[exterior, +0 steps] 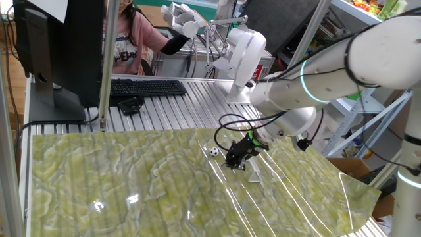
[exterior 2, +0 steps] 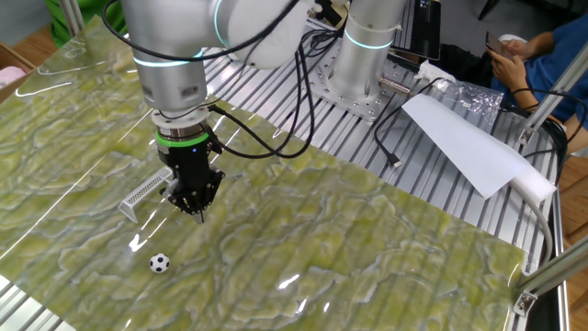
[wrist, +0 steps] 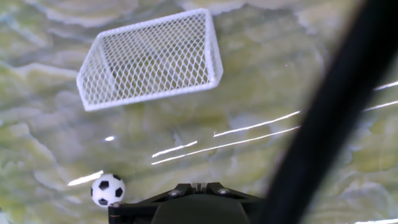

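A small black-and-white soccer ball (exterior: 214, 151) rests on the green marbled sheet, with nothing covering it. My gripper (exterior 2: 199, 208) points down over the sheet, between the ball and a white mesh goal (exterior 2: 145, 193). The ball (wrist: 108, 190) shows at the lower left in the wrist view, just off the black gripper body and apart from it. Higher up in that view is the whole goal (wrist: 152, 59), lying clear of the gripper. No object shows in the gripper; its fingers are too dark and small to tell how they stand.
Much of the marbled sheet (exterior: 118, 178) is bare. A keyboard (exterior: 148, 87) and a monitor (exterior: 46, 66) stand beyond it. White paper (exterior 2: 464, 142) and loose cables lie on the slatted table near the arm's base. People sit close to the table edges.
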